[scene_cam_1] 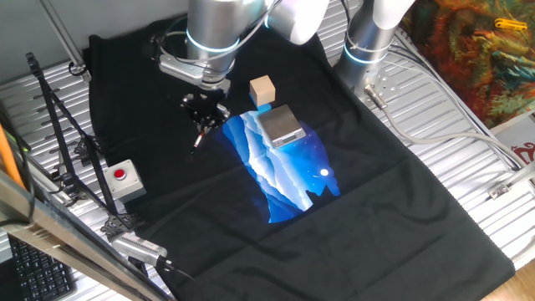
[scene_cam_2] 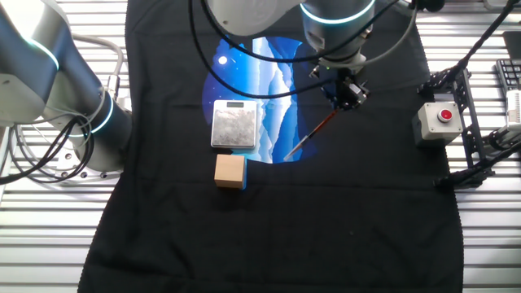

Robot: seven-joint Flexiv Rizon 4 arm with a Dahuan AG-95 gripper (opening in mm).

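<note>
A thin stick-like tool point(scene_cam_2: 313, 134), reddish-brown with a pale lower end, slants down from my gripper point(scene_cam_1: 203, 126). In exterior view 2 the gripper point(scene_cam_2: 334, 109) appears shut around its upper end, though the fingers are small and dark there. The tool's lower end appears over the edge of the blue picture in that view; whether it touches the cloth I cannot tell. A silver scale point(scene_cam_2: 234, 126) with a small display lies on the blue mountain picture point(scene_cam_1: 280, 180). Beside the scale stands a light wooden block point(scene_cam_1: 262, 89), with something blue at its base.
Black cloth point(scene_cam_1: 359, 226) covers the table, with wide bare areas around the picture. A grey box with a red button point(scene_cam_1: 119, 176) stands near a black frame at one side. My own arm's base point(scene_cam_1: 366, 54) rises at the other side. Cables hang by the arm.
</note>
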